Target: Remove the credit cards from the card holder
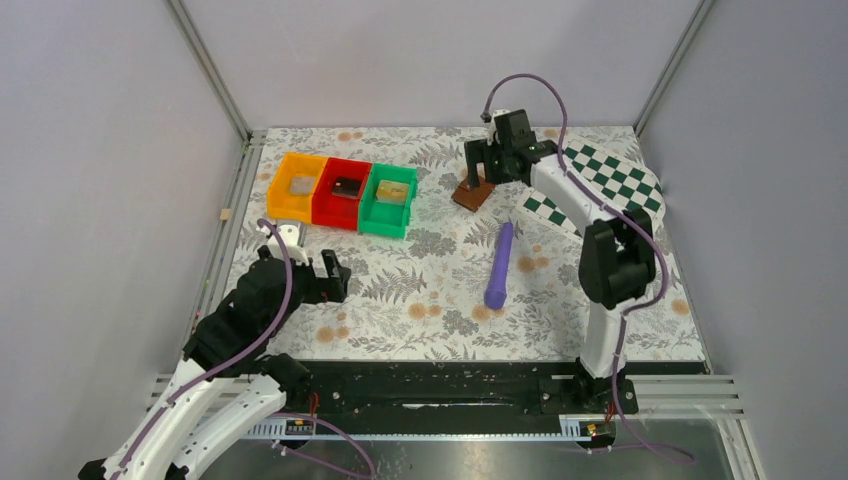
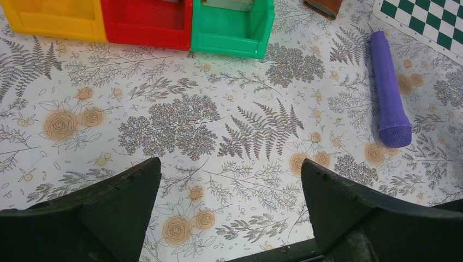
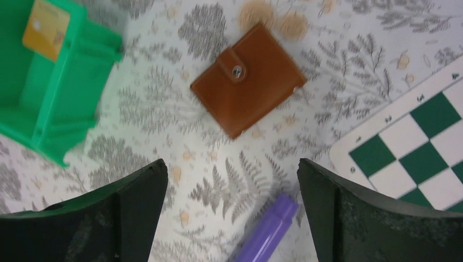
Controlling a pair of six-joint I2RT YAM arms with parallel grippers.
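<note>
A brown leather card holder [image 3: 256,87], closed by a strap with a snap, lies flat on the table; in the top view the right gripper partly covers it [image 1: 470,197]. Any cards inside it are hidden. My right gripper [image 1: 473,170] hangs above it, open and empty, its dark fingers [image 3: 117,213] wide apart in the right wrist view. Over the table's front left my left gripper [image 1: 338,275] is open too, with only bare tablecloth showing between its fingers.
Left of the card holder stand yellow [image 1: 286,207], red [image 1: 333,210] and green [image 1: 383,217] bins, each with something flat inside. A purple microphone-shaped object [image 1: 499,265] lies in front of the holder, and a green checkered board [image 1: 620,185] is to its right. The front middle is clear but for the purple object.
</note>
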